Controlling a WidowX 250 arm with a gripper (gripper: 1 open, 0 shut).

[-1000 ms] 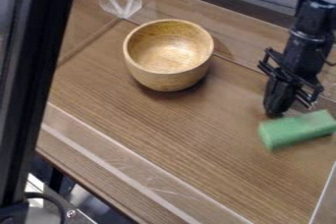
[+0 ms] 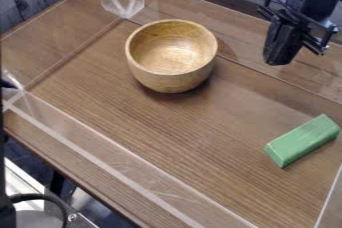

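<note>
My black gripper [image 2: 278, 42] is raised at the upper right, over the back of the wooden table, shut with nothing visible between its fingers. A green block [image 2: 302, 140] lies at the front right, well below the gripper and apart from it. A round wooden bowl [image 2: 171, 68] sits at the upper middle, left of the gripper.
A small clear plastic object [image 2: 122, 0] stands at the back left. The table [image 2: 160, 152] is otherwise bare in the middle and front. A wall runs along the back, and dark hardware sits at the lower left corner.
My gripper has moved up and back, away from the green block, which now lies a little lower and further right than a second ago.
</note>
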